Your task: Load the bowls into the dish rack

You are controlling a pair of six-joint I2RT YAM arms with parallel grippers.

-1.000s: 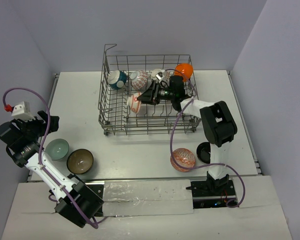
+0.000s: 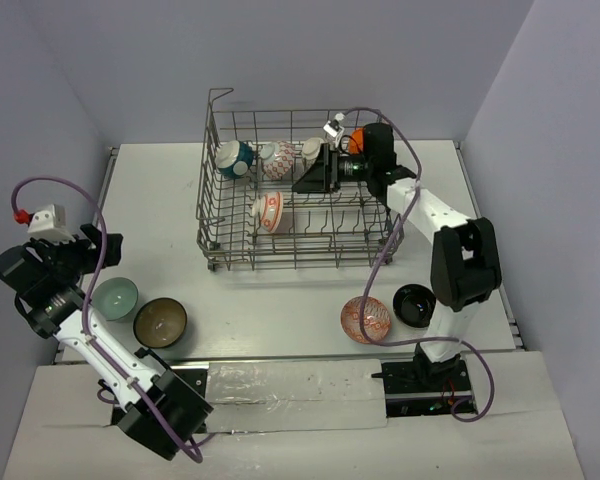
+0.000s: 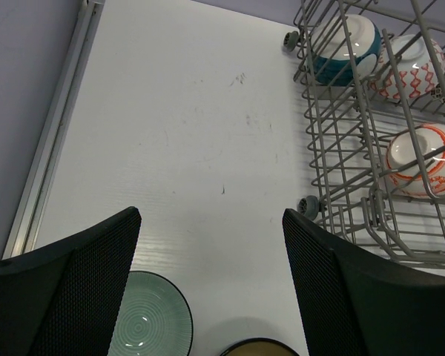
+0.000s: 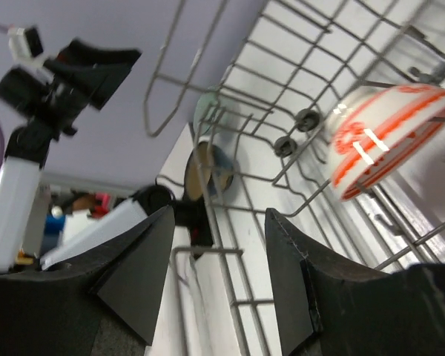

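Note:
An orange-and-white bowl (image 2: 270,212) stands tilted on its side among the tines in the front row of the dish rack (image 2: 270,265). My right gripper (image 2: 320,178) is open above the rack, to the right of that bowl and apart from it; the right wrist view shows the bowl (image 4: 386,137) clear of the fingers (image 4: 285,274). Behind it in the rack stand a teal bowl (image 2: 234,159), a red-patterned bowl (image 2: 277,160) and a pale bowl (image 2: 313,150). My left gripper is open with nothing between its fingers, over the left of the table.
On the table lie a green bowl (image 2: 115,297) and a brown bowl (image 2: 160,323) at left, an orange-patterned bowl (image 2: 366,319) and a black bowl (image 2: 414,305) at right. An orange item (image 2: 357,139) sits in the rack's back right, partly covered by the right arm.
My right gripper has let go of the orange-and-white bowl and moved right, away from it. The bowl stays in the rack, leaning a little differently. The left arm has shifted only slightly.

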